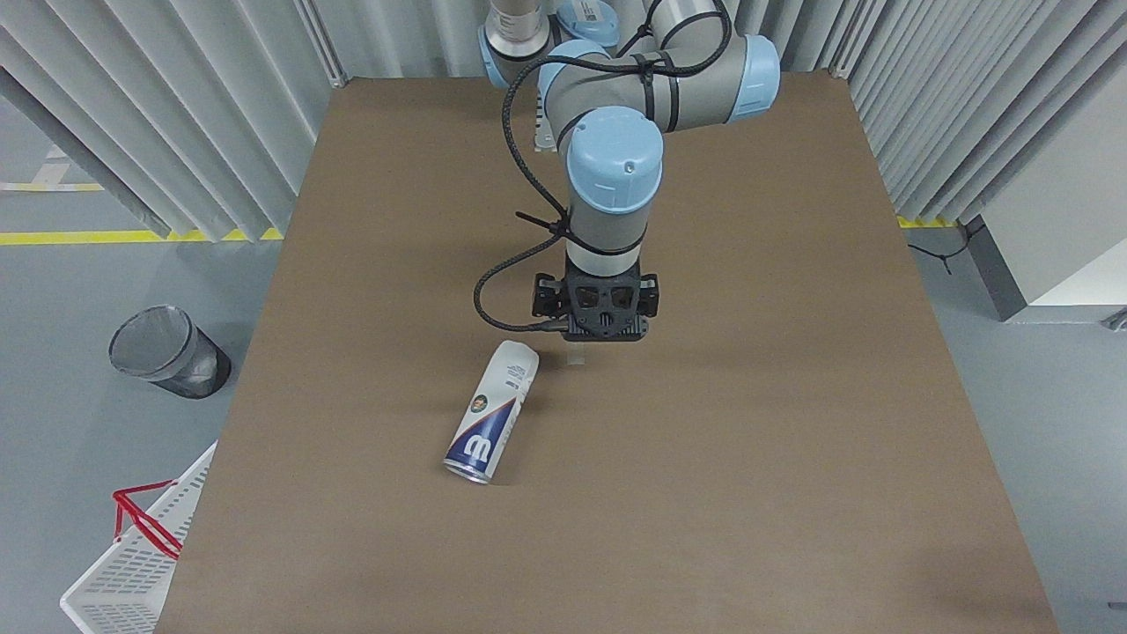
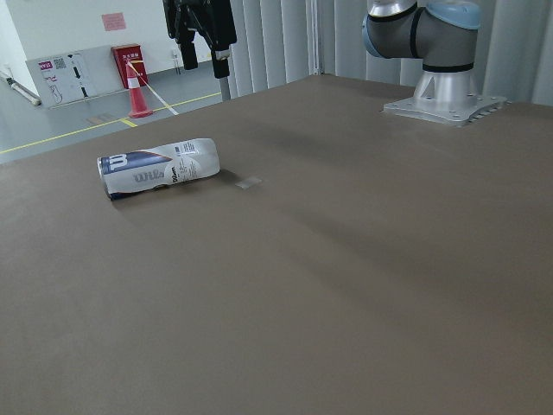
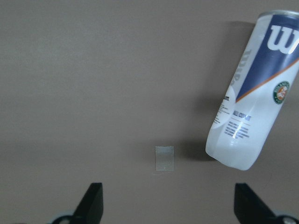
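A white and blue Wilson can (image 1: 491,412) lies on its side on the brown table (image 1: 803,475), in front of and left of my gripper in the front view. In the left view the can (image 2: 158,169) lies below my raised gripper (image 2: 203,60). In the wrist view the can (image 3: 252,88) is at the upper right, and my gripper has its two fingers wide apart with nothing between them. A small clear tape patch (image 3: 164,158) sits on the table beside the can's end.
A dark bin (image 1: 169,354) and a white basket (image 1: 132,560) stand on the floor left of the table. The tabletop around the can is otherwise clear. The arm's base (image 2: 445,104) is at the back.
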